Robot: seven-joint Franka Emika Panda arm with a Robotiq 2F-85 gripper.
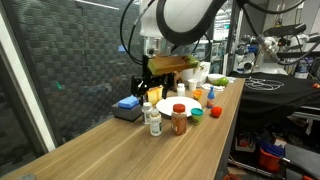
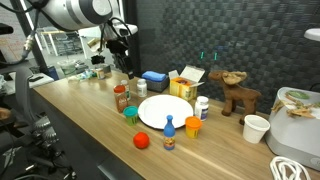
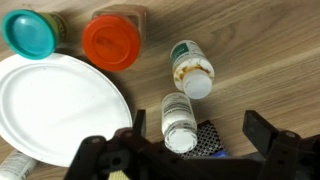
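My gripper is open, its two black fingers standing apart at the left and right in the wrist view. Between them, lower down on the table, is a white-capped bottle (image 3: 179,123); nothing shows gripped. A second white-capped bottle (image 3: 192,68) stands just above it in that view. Close by are the orange-red-lidded jar (image 3: 112,41) and the teal cup (image 3: 32,35). The white plate (image 3: 60,105) lies left of the bottles. In exterior view 1 the gripper (image 1: 145,87) hangs above the white-capped bottles (image 1: 156,123).
A blue item lies on a dark box (image 1: 127,108) behind the bottles. Farther along stand an orange cup (image 2: 193,127), a blue bottle (image 2: 169,133), a red ball (image 2: 141,141), a yellow box (image 2: 184,84) and a toy deer (image 2: 233,92). Bare wooden table (image 1: 95,150) lies in the foreground of exterior view 1.
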